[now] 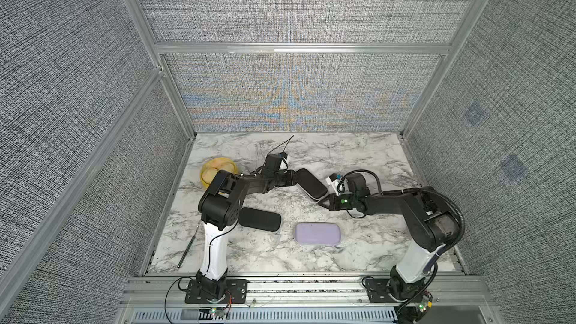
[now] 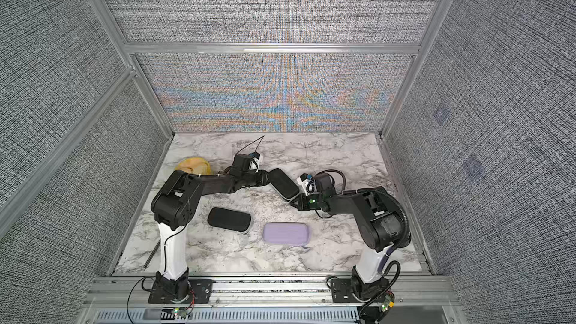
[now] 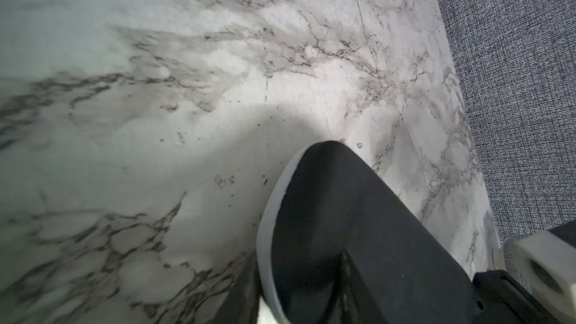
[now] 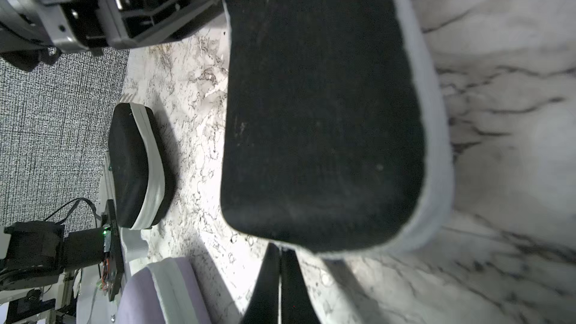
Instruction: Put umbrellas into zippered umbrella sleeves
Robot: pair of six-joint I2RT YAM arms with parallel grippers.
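Observation:
A black case with a pale zipper band [image 1: 311,184] stands tilted between my two grippers, its shadow on the table. At its far left end is my left gripper, its blurred fingers apart around the case's edge; how firmly they touch it cannot be told. My right gripper is shut, its tips at the zipper band on the near end; any zipper pull between them is hidden. A second black case [image 1: 259,219] lies flat at the left, and a lilac case [image 1: 317,234] in front of the right gripper. No umbrella can be made out.
A round yellow container [image 1: 218,171] with pale round things in it sits at the back left, partly behind the left arm. A thin dark stick [image 1: 186,252] lies at the front left. The back right of the marble table [image 1: 372,150] is free.

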